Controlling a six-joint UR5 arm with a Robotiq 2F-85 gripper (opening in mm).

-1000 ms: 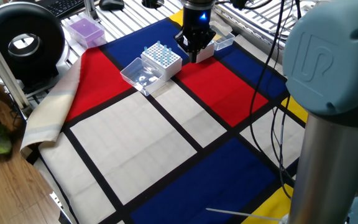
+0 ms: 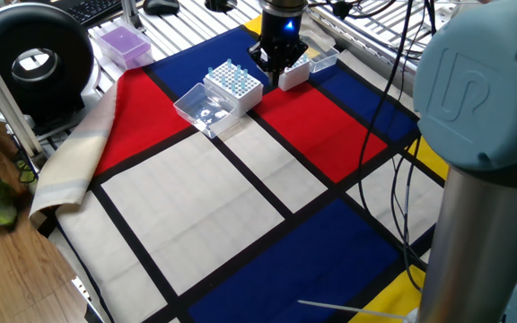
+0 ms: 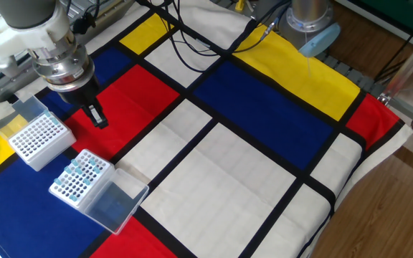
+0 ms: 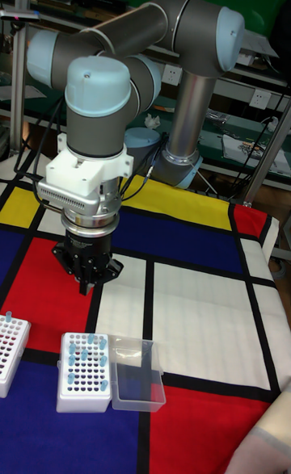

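Note:
My gripper [image 4: 85, 290] points down, its fingers drawn together at the tip, so it looks shut. Nothing shows between them, though the tips are small in every view. It hangs above the red patch of cloth, close to two white pipette-tip racks. One rack [image 3: 83, 180] holds several pale blue tips [image 4: 83, 354] scattered over its holes, and its clear lid [image 4: 137, 383] lies folded open beside it. The other rack [image 3: 43, 144] is almost empty, with a blue tip [image 4: 8, 314] near one corner; its clear lid [image 3: 19, 118] is open too.
The patterned cloth [image 3: 221, 190] is bare over its middle and front. A corner of it [image 2: 79, 148] is folded over at the left. Behind that stands a purple-topped box [image 2: 124, 45]. Black cables [image 2: 366, 152] hang beside the arm.
In exterior view 1 my gripper has shifted slightly left, toward the rack with several tips. Both racks and their lids stay where they were.

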